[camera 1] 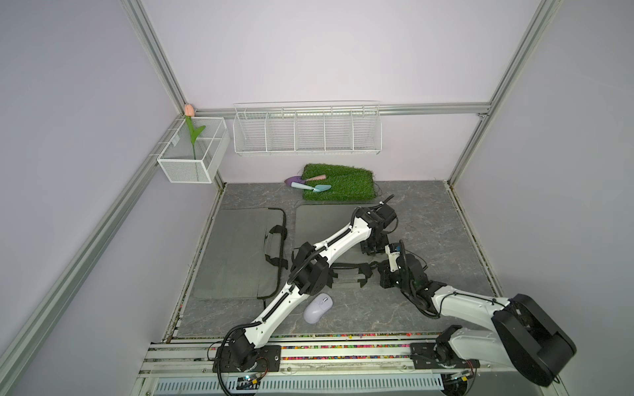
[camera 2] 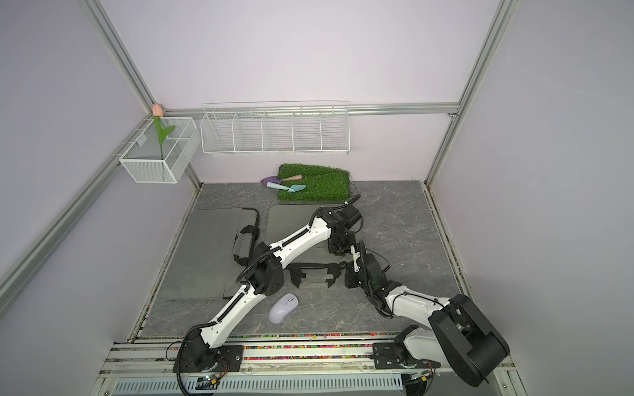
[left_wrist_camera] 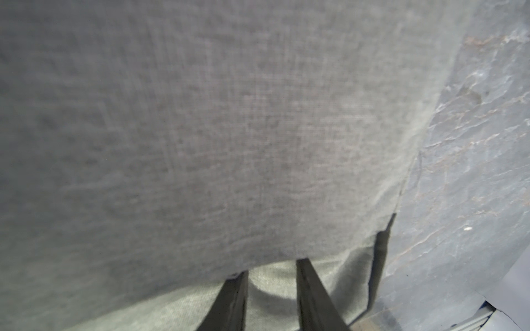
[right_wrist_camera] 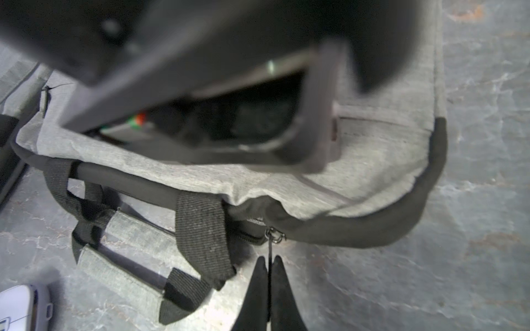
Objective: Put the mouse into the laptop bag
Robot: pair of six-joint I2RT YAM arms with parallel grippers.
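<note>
The pale lilac mouse (camera 1: 318,309) lies on the grey floor in front of the middle laptop bag (camera 2: 284,221); part of the mouse (right_wrist_camera: 16,309) shows at the lower left of the right wrist view. This grey bag lies flat, its dark edge and handle (right_wrist_camera: 201,237) facing me. My right gripper is shut at that edge, with the thin zipper pull (right_wrist_camera: 270,246) between its fingertips. Over the bag's right part, my left gripper has its fingers apart, close against the grey cloth (left_wrist_camera: 248,138); only fabric shows in the gap.
Another flat grey bag (camera 1: 231,257) with a handle lies at the left. Behind the middle bag is a green grass mat (camera 1: 346,181) with two small trowels. Wire baskets (camera 1: 307,128) hang on the back wall. Floor to the right is clear.
</note>
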